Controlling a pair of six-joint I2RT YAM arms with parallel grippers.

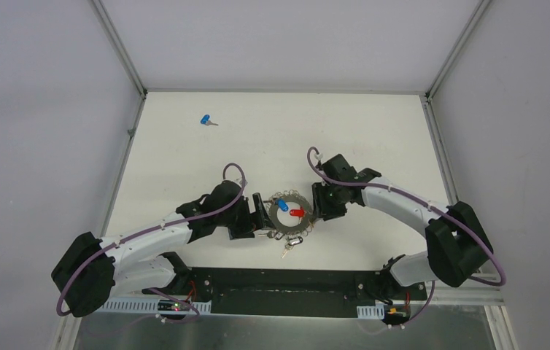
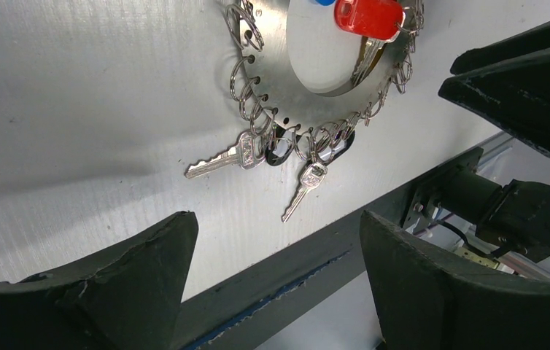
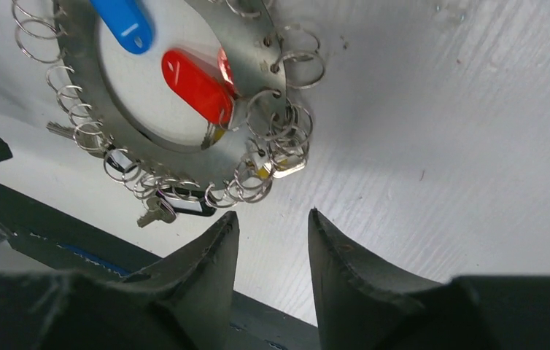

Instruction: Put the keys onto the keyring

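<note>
A metal keyring plate [image 1: 301, 226] with small wire rings round its edge lies between the grippers, keys hanging from it. A red-tagged key [image 3: 195, 84] and a blue tag [image 3: 121, 18] lie in its opening. A silver key [image 2: 217, 160] and a smaller key [image 2: 301, 189] lie on the near side. A loose blue-tagged key [image 1: 206, 120] lies at the back left. My left gripper hangs open beside the plate, nothing between its fingers. My right gripper is at the plate's right, fingers apart, empty.
The white table [image 1: 272, 131] is largely clear at the back and sides. A dark edge runs along the front, close to the keys. The two grippers face each other across the plate.
</note>
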